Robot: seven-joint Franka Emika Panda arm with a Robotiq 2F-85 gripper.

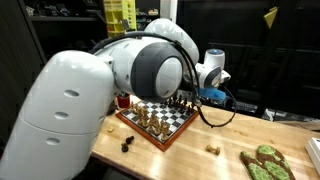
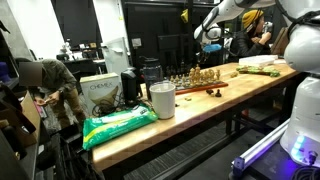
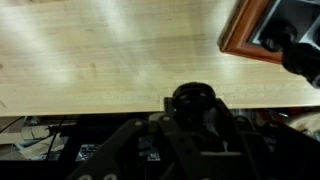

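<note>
A dark, round-topped piece [image 3: 193, 98], looking like a chess piece, sits between the fingers of my gripper, which is shut on it. Below that, the dark fingers blur into the black background. At the upper right of the wrist view is a corner of the brown-framed chessboard [image 3: 238, 32] with black pieces [image 3: 283, 33] on it; the held piece is apart from it, over bare wood. Exterior view 1 shows the chessboard [image 1: 187, 121] crowded with tan and black pieces, partly behind my arm. There the fingertips are hidden.
A tan piece [image 1: 213, 150] and black pieces [image 1: 126, 146] lie loose on the table. A green patterned item [image 1: 267, 163] lies at the right. In exterior view 2, a green bag [image 2: 118, 122], a white container [image 2: 163, 100] and a dark jar [image 2: 152, 73] occupy one table end.
</note>
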